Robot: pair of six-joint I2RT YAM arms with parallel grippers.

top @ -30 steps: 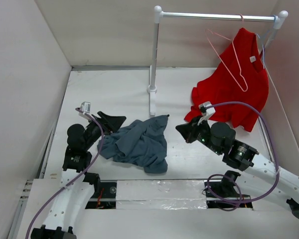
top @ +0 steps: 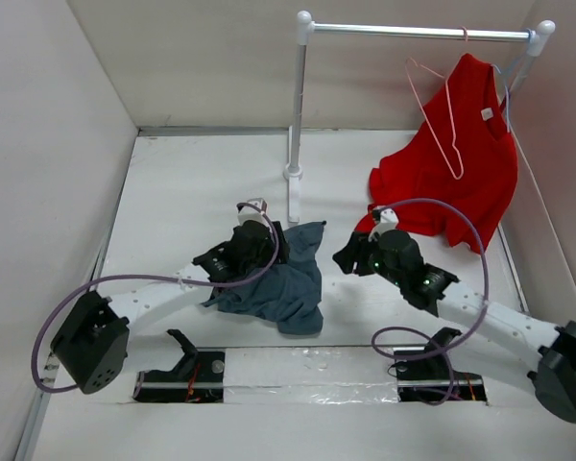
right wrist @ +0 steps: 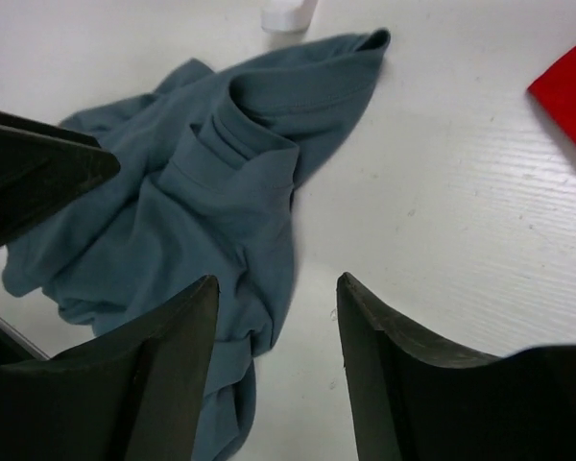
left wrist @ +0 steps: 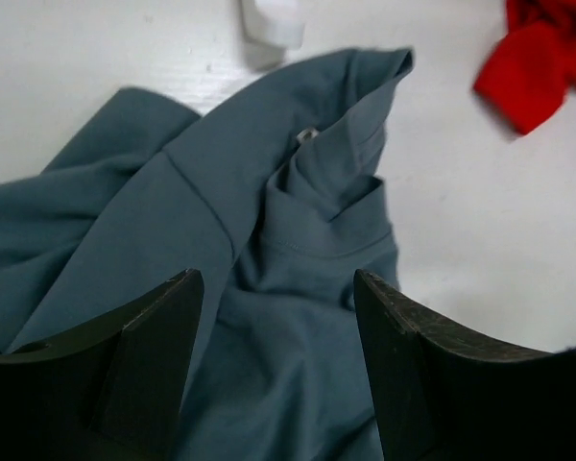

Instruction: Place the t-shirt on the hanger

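Note:
The dark teal t shirt lies crumpled on the white floor, filling much of both wrist views. My left gripper hangs over it, fingers open with folds of cloth seen below them in the left wrist view. My right gripper stands open just right of the shirt; in the right wrist view its fingers are apart above the shirt's edge and bare floor. A pink hanger hangs from the rail at the upper right.
A red shirt hangs on a blue hanger at the right, its lower part spread on the floor. The rail's upright post stands behind the teal shirt. Floor at the back left is clear.
My left arm has swung right from beside the shirt to over it. My right gripper has shifted slightly left. The pink hanger has swayed a little.

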